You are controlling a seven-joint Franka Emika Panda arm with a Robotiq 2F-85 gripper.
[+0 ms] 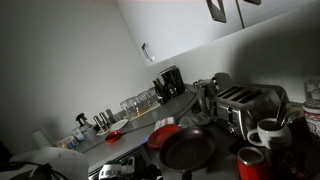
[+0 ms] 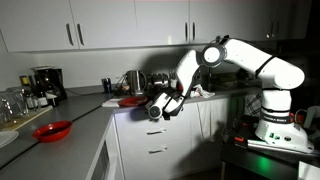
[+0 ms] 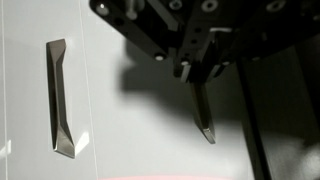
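In the wrist view my gripper is shut on a metal handle (image 3: pixel 204 118) fixed to a pale cabinet front. The lower part of this handle sticks out past the dark fingers, which hide its other end. A second handle (image 3: pixel 60 100) is on the panel to the left, apart from the gripper. From exterior view 2, the gripper (image 2: pixel 154 113) is low against the white drawer fronts (image 2: pixel 133 147), below the counter edge. Exterior view 1 has only part of the arm (image 1: pixel 45 168) at the bottom left.
Above the arm, a dark pan (image 1: pixel 187 149) lies on the counter near a toaster (image 1: pixel 248 105), a white mug (image 1: pixel 270 132) and a red can (image 1: pixel 252 162). A red bowl (image 2: pixel 52 131) is on the left counter. The floor before the drawers is clear.
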